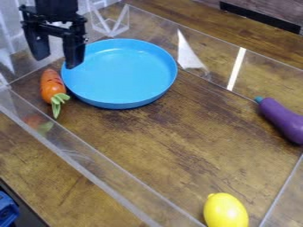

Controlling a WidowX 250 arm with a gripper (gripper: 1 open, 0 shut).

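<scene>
The black gripper (pixel 55 50) hangs at the top left, open, just above and behind a toy carrot (pixel 53 89), with nothing visible between its fingers. The orange carrot lies upright-pointing along the wooden surface's left side, green leaves toward the front, beside a round blue plate (pixel 123 80). A purple eggplant (pixel 281 121) lies at the right edge, and a yellow lemon (pixel 225 210) sits at the bottom right.
Clear plastic walls border the wooden surface on the left, back and front right. A small blue object (pixel 7 214) is at the lower left corner. The middle of the wooden surface is clear.
</scene>
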